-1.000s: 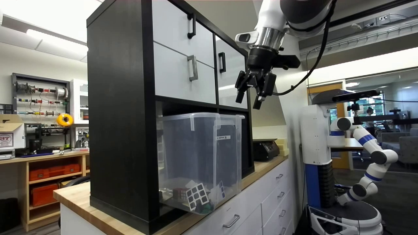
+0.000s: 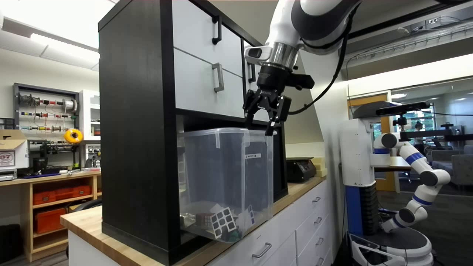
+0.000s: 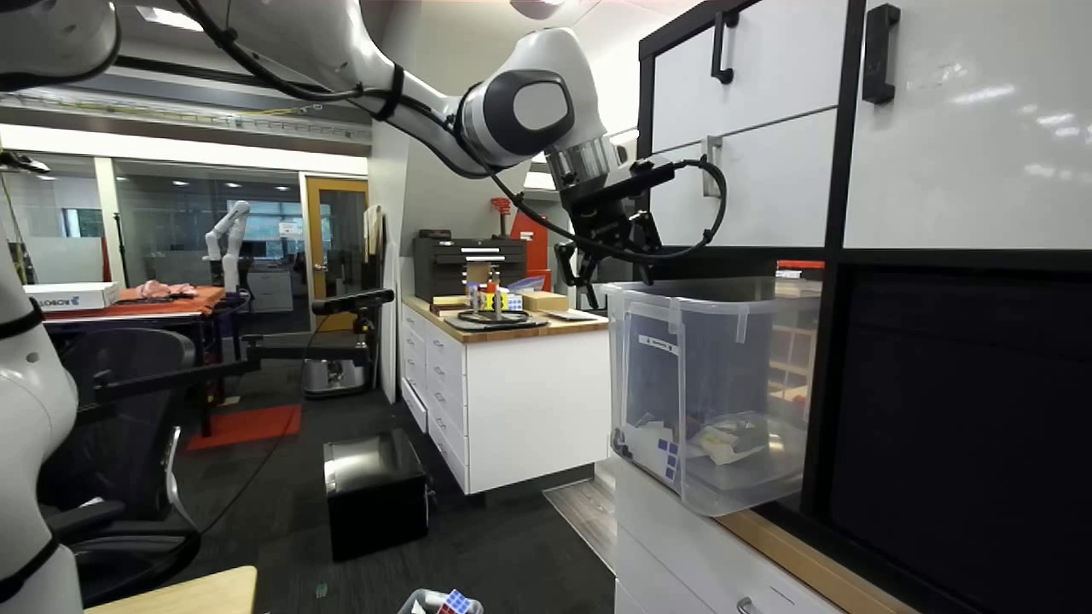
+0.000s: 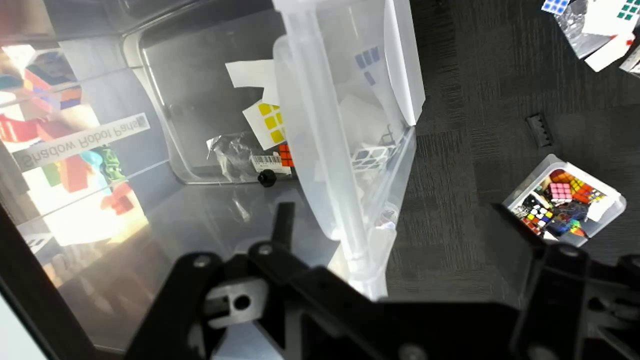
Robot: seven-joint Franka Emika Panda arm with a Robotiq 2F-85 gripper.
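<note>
A clear plastic bin sits in the lower cabinet opening, its front end sticking out past the edge. Inside lie white cards with coloured squares, a crinkled clear bag and a small black piece. My gripper is open with its fingers pointing down at the bin's front rim. From the wrist, one finger appears on the bin's inner side and the other on its outer side, with the rim running between them. Whether either finger touches the rim, I cannot tell.
Dark cabinet framing surrounds the bin, with white doors above. On the floor below stands a smaller tub of puzzle cubes and oddments. A dark block and papers lie near it. Open floor separates them from the bin.
My gripper has moved left and downward in exterior view 1, from above and right of the bin to its front rim. It was open before and remains so. The bin has not moved.
</note>
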